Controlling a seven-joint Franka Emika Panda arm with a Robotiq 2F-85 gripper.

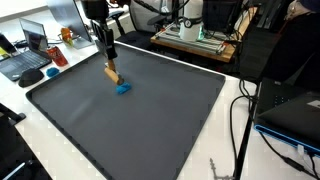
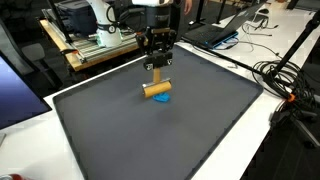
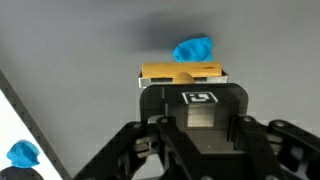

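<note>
My gripper is shut on the handle of an orange, mallet-like tool. The tool hangs with its head at the bottom; its handle runs up between the fingers. In the wrist view the orange head lies crosswise beyond the gripper, with a pale metallic edge. A small crumpled blue lump rests on the dark grey board, right beside the tool's head. Whether the head touches the lump or the board cannot be told.
Free board spreads widely around the lump. Off the board's far left in the first exterior view are a laptop, a red can and a small blue item. A wooden-topped stand is behind.
</note>
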